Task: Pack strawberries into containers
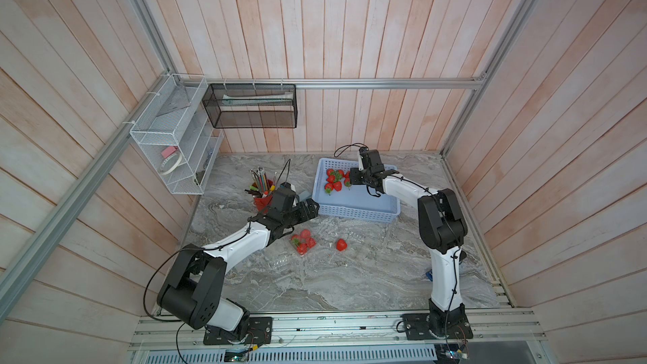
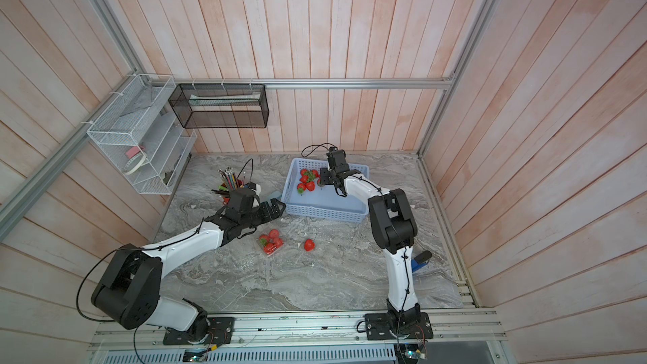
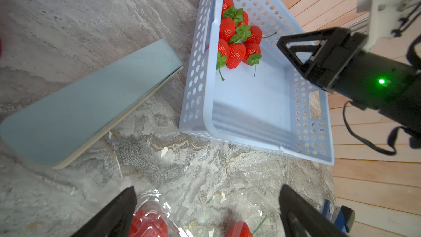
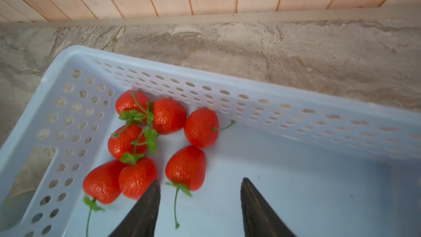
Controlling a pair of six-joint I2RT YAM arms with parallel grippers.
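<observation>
A pale blue perforated basket [image 1: 357,212] holds several strawberries [image 4: 186,166] bunched at its left end. My right gripper hangs open over them inside the basket, nothing between its fingers. My left gripper is open at the basket's front-left, above a clear container of strawberries [image 1: 303,242] on the marble table. Beside that container a single strawberry [image 1: 341,244] sits in what looks like another clear container; an empty-looking clear container [image 1: 276,263] lies nearer the front left.
A red holder of utensils [image 1: 263,199] stands at the back left, with a grey-blue flat block [image 3: 92,101] beside the basket. A wire shelf [image 1: 165,151] hangs on the left. A blue tool [image 2: 418,263] lies at the right. The front middle is fairly clear.
</observation>
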